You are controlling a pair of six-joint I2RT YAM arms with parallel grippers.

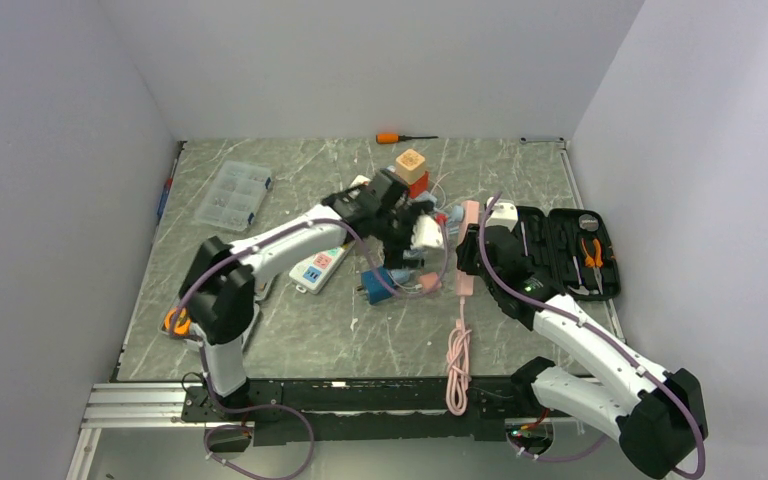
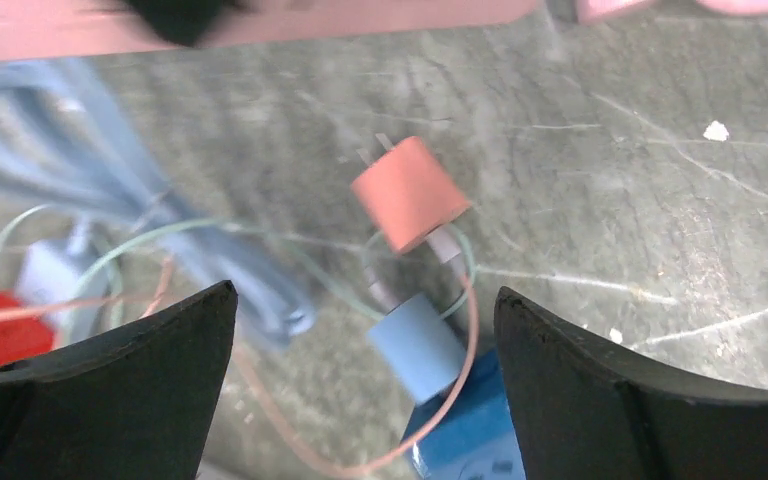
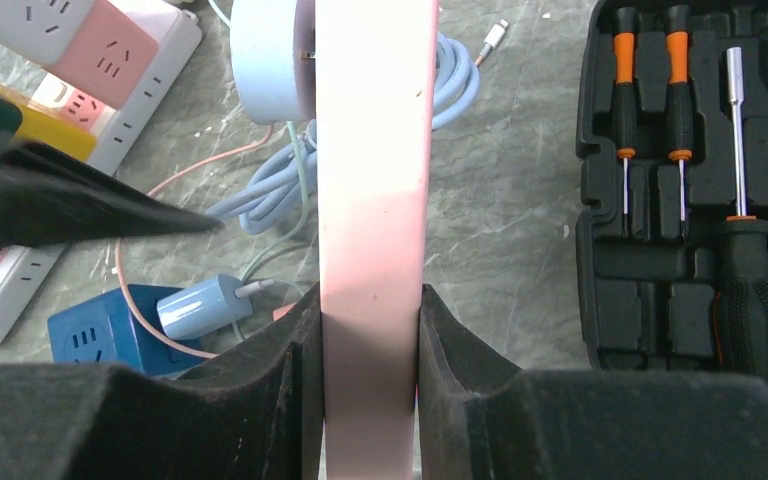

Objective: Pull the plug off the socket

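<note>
My right gripper (image 1: 475, 250) is shut on the pink power strip (image 3: 372, 200), which fills the space between its fingers in the right wrist view. A light-blue plug (image 3: 272, 62) stands in the strip's side near the top, a bit of metal prong showing. My left gripper is open above the cables left of the strip, nothing between its fingers; in the top view it is motion-blurred. Below it in the left wrist view lie a small pink charger (image 2: 410, 195) and a light-blue one (image 2: 415, 345).
A blue adapter (image 3: 100, 335) and white power strips (image 1: 315, 270) lie to the left. The open black tool case (image 1: 590, 255) is at the right; a clear organiser (image 1: 230, 195) sits back left. The front middle holds the coiled pink cord (image 1: 458, 365).
</note>
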